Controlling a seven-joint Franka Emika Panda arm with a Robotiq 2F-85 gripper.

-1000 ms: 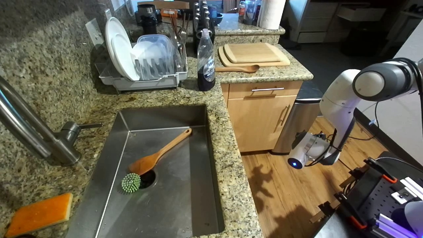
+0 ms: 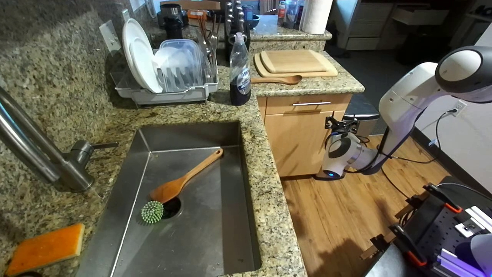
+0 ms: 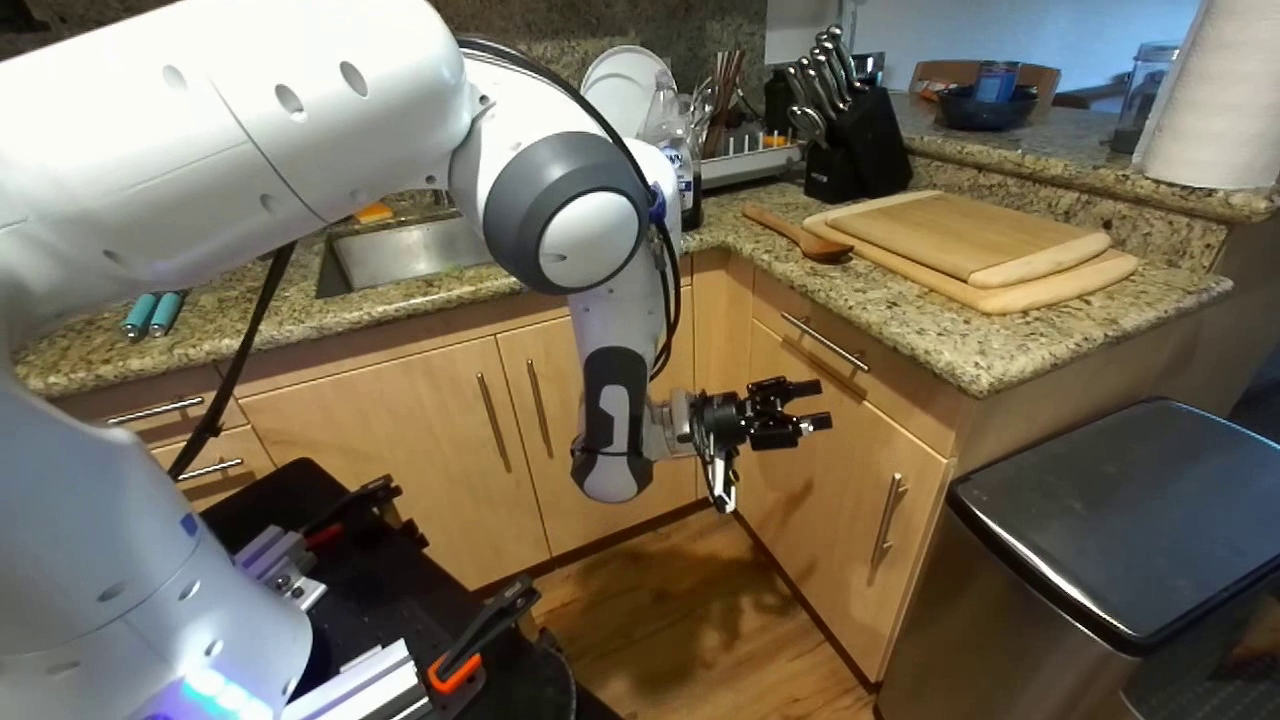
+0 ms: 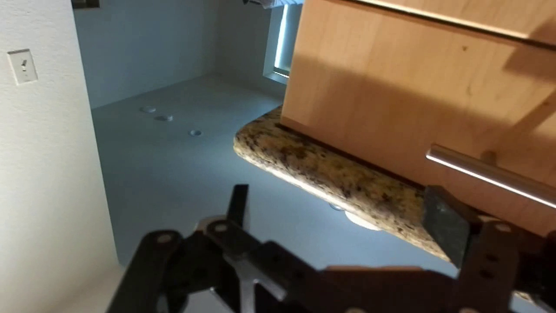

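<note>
My gripper (image 3: 821,404) stands open in front of the wooden corner cabinet, below counter height, its fingers parted and the space between them empty. In the wrist view the two dark fingers (image 4: 238,206) are well apart, with the countertop edge and a cabinet front beyond them. A wooden spatula (image 2: 186,177) lies in the sink (image 2: 203,240), beside a green round brush head (image 2: 152,212) at the drain. On the counter, a wooden spoon (image 2: 276,80) lies by the cutting boards (image 2: 293,62). None of these touches the gripper.
The drawer (image 3: 816,342) and cabinet door under the boards are shut. A steel trash can (image 3: 1128,516) stands to the right. A soap bottle (image 2: 240,74) and a dish rack (image 2: 170,95) stand behind the sink; an orange sponge (image 2: 46,247) lies left of it.
My arm has swung up and towards the corner cabinet. The gripper, hidden behind the arm earlier, now shows in front of the cabinet in exterior view 1. The kitchen items have not moved.
</note>
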